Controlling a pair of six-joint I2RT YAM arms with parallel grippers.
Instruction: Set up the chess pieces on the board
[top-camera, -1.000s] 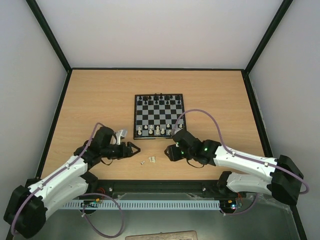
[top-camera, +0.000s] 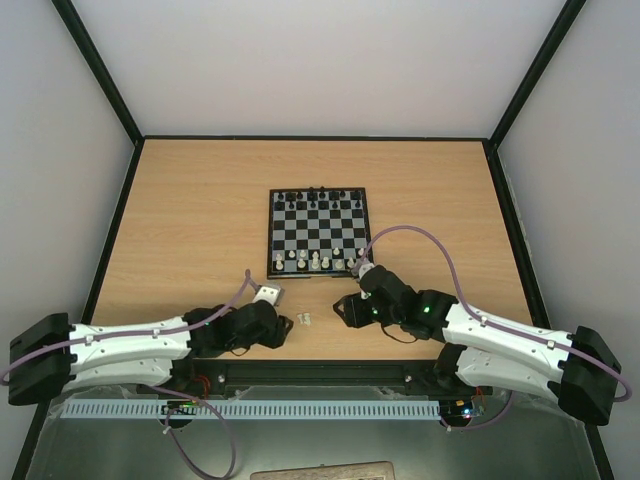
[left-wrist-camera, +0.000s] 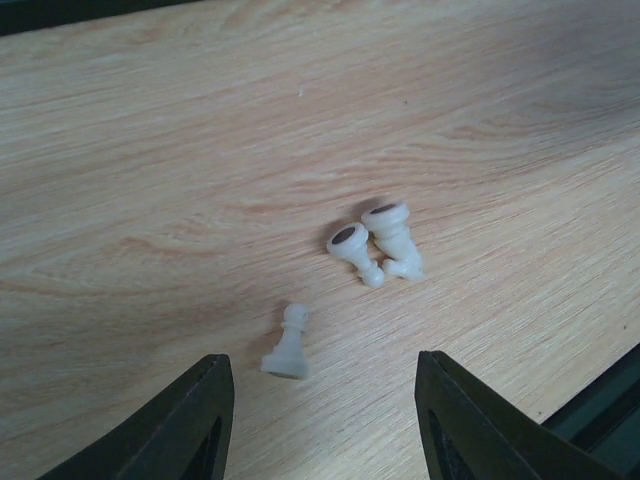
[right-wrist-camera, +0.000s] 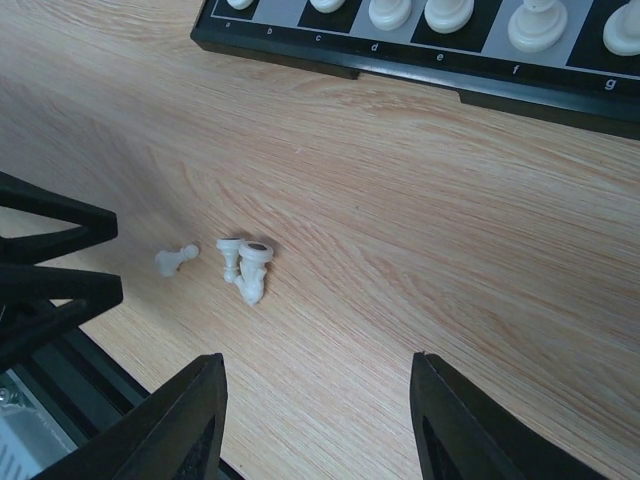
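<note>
Three white pieces lie on the bare wood in front of the board. One is a lone pawn (left-wrist-camera: 288, 345); a second small pawn (left-wrist-camera: 356, 254) lies against a larger white piece (left-wrist-camera: 396, 240). My left gripper hangs above them with its fingers apart, the lone pawn showing beyond the gap and nothing held. My right gripper stands open over empty wood, right of the pieces. The chessboard (top-camera: 319, 228) has black pieces (top-camera: 320, 197) along its far side and white pieces (top-camera: 314, 262) along its near side.
In the right wrist view the left gripper's fingers (right-wrist-camera: 60, 250) reach in close to the lone pawn. The table's dark front edge (top-camera: 310, 372) runs just nearer than the loose pieces. Wood left and right of the board is clear.
My left gripper has swung right and toward the table's front, from left of the board's near corner to over the lone pawn. The right arm has shifted slightly right and nearer.
</note>
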